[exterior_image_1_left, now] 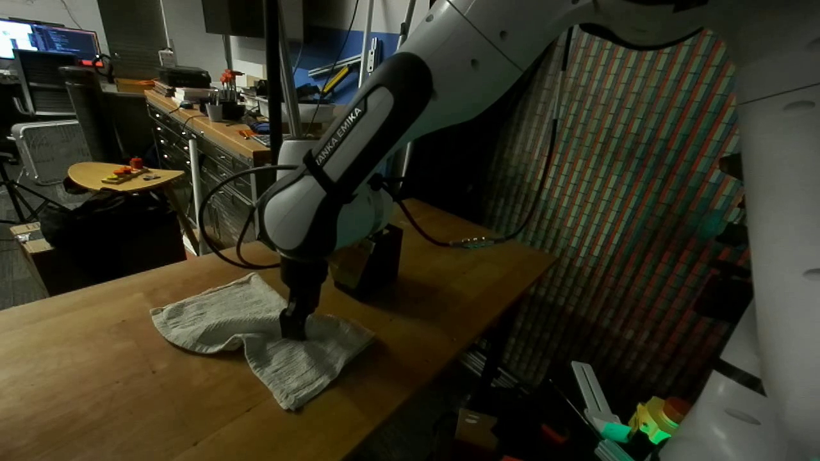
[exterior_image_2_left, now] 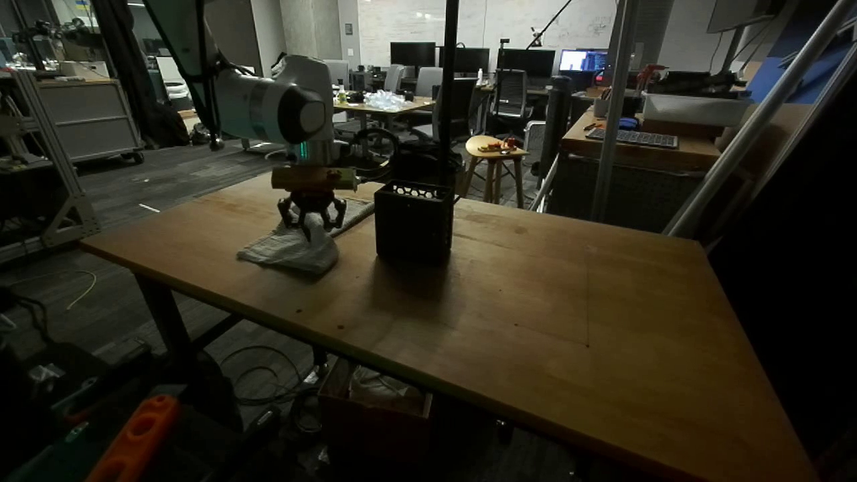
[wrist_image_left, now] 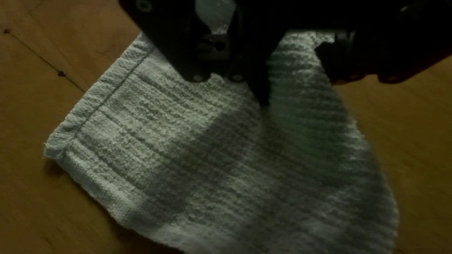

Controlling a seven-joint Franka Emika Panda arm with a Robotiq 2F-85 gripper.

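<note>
A pale, ribbed cloth (exterior_image_1_left: 207,315) lies rumpled on the wooden table, with one corner reaching towards the near edge in exterior view 1. My gripper (exterior_image_1_left: 293,331) points down at its middle, shut on a raised fold. From the other side, exterior view 2 has the cloth (exterior_image_2_left: 293,253) bunched up beneath and between the fingers of the gripper (exterior_image_2_left: 310,228). Close up in the wrist view, the fold rises between the dark fingers, while the rest of the cloth (wrist_image_left: 190,156) spreads over the wood. The fold partly hides the other finger's tip.
Close beside the cloth stands a black box (exterior_image_2_left: 414,223) with a holed upper rim. Bare tabletop (exterior_image_2_left: 522,321) stretches widely on the far side of that box from the gripper. A cable (exterior_image_1_left: 204,207) loops off the arm.
</note>
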